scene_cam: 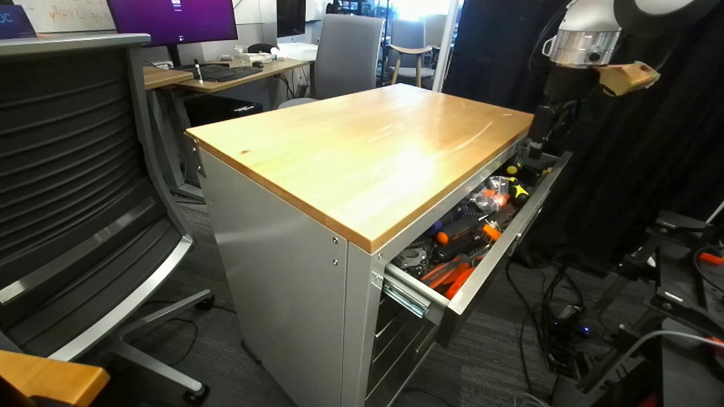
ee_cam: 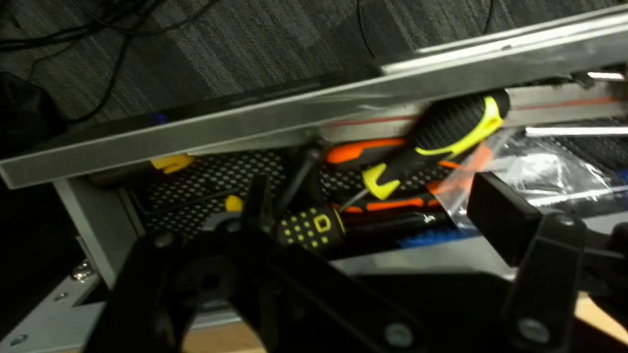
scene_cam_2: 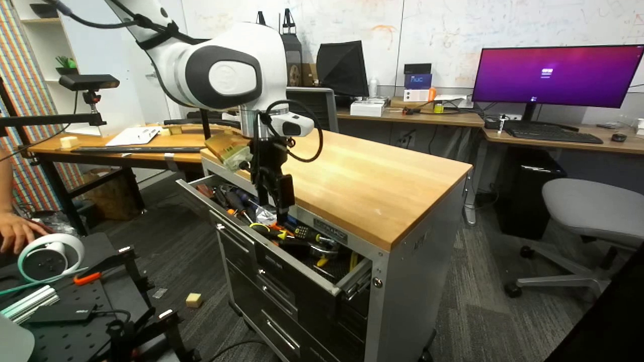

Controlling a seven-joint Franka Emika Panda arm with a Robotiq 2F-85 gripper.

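The top drawer (scene_cam: 505,236) of a grey tool cabinet is pulled out and full of hand tools. Over its far end in exterior view 1, my gripper points down with its fingers wide apart and nothing between them. In exterior view 2 the fingertips (scene_cam_2: 284,208) are low, between the drawer's front and the wooden top. Beneath the gripper, the wrist view shows a black-and-yellow tool handle (ee_cam: 453,126), a yellow-dotted black handle (ee_cam: 309,228) and a clear plastic bag (ee_cam: 530,170). My fingers hide part of the cabinet side of the drawer.
The cabinet's wooden top (scene_cam: 353,163) is bare, its edge close beside my gripper. The drawer's metal front rim (ee_cam: 294,114) stands on the other side. An office chair (scene_cam: 74,183) is by the cabinet. A person's hand (scene_cam_2: 21,229) rests near the cart at left.
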